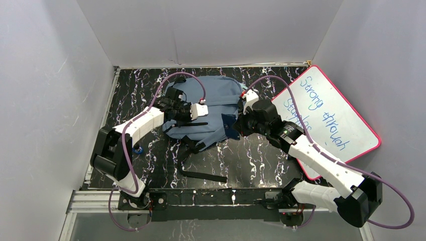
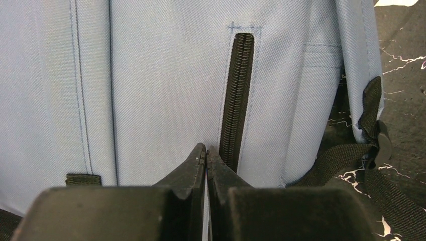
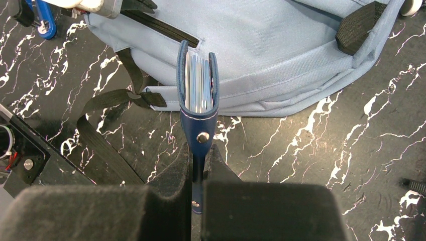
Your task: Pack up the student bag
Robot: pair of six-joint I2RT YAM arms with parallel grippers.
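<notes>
A light blue bag [image 1: 216, 90] lies on the dark marbled table, its front zipper pocket [image 2: 236, 95] closed along a black zipper. Over that pocket, my left gripper is shut with its tips together; no cloth shows between them, and the zipper runs just right of them. In the top view the left gripper [image 1: 188, 122] covers part of the pocket's left half. My right gripper is shut on a dark blue card holder [image 3: 201, 118], which stands upright with several cards showing in its open top, beside the bag's lower right edge.
A whiteboard [image 1: 326, 115] with blue handwriting leans along the right side. A black strap [image 1: 203, 176] trails from the bag toward the front edge. Some small blue item [image 1: 137, 149] lies left of the bag. Bare table [image 1: 256, 165] stretches at front right.
</notes>
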